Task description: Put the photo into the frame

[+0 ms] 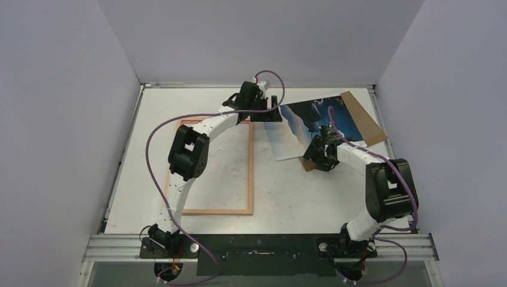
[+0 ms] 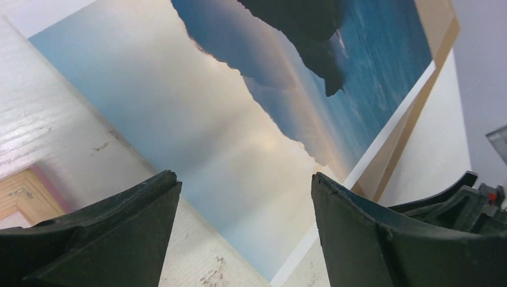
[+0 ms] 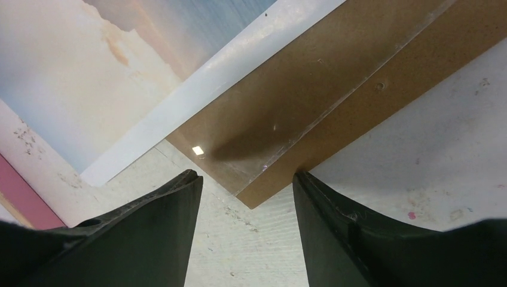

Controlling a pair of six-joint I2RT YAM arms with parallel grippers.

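Observation:
The photo (image 1: 287, 131), a blue sea-and-shore print with white borders, lies at the right over a brown backing board (image 1: 363, 116) and a clear sheet (image 3: 269, 101). The wooden frame (image 1: 250, 179) lies on the left, its corner also in the left wrist view (image 2: 27, 194). My left gripper is open above the photo's left end, nothing between its fingers. My right gripper is open at the near corner of the board and clear sheet, beside the photo's corner, nothing held.
The white table (image 1: 299, 203) is clear in front of the photo and at the far left. Walls stand at the back and both sides. Purple cables loop over both arms.

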